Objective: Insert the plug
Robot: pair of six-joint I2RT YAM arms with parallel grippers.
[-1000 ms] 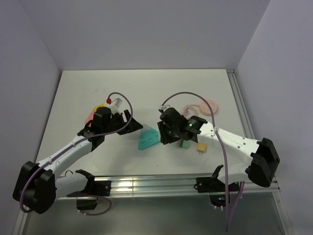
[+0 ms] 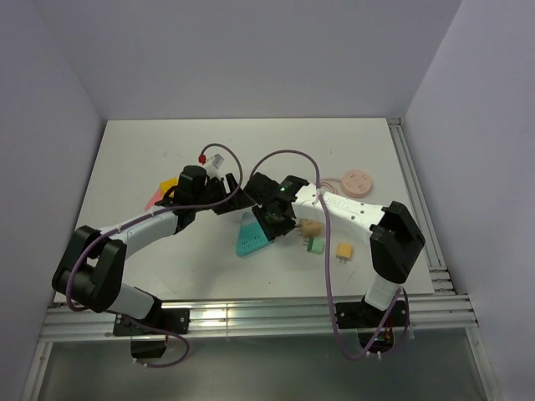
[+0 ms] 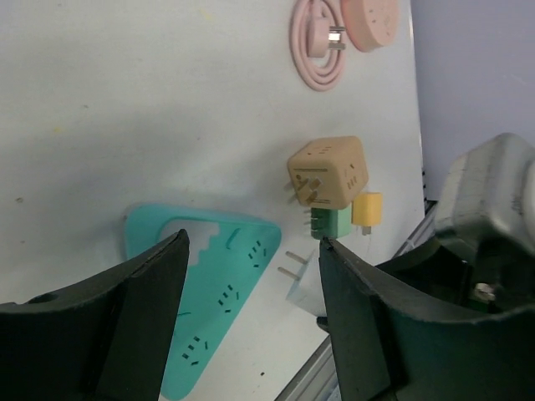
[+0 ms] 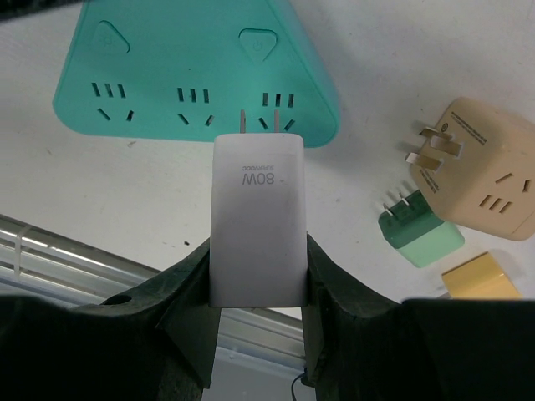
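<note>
A teal power strip (image 2: 253, 240) lies flat mid-table, its socket slots facing up in the right wrist view (image 4: 155, 75). A white 80W charger plug (image 4: 257, 217) is held in my right gripper, shut on it, prongs pointing at the strip's right-hand socket group; whether they touch cannot be told. In the left wrist view the charger (image 3: 305, 288) is partly hidden. My left gripper stands open above the strip, with nothing seen between its fingers.
A beige cube adapter (image 4: 476, 167), a green plug (image 4: 422, 234) and a yellow plug (image 4: 481, 276) lie right of the strip. A pink round socket (image 2: 356, 184) with coiled cable sits at back right. Yellow and pink items (image 2: 167, 185) lie at left, partly hidden.
My right arm has moved left and inward over the power strip with the charger. My left arm has moved slightly up the table and to the right.
</note>
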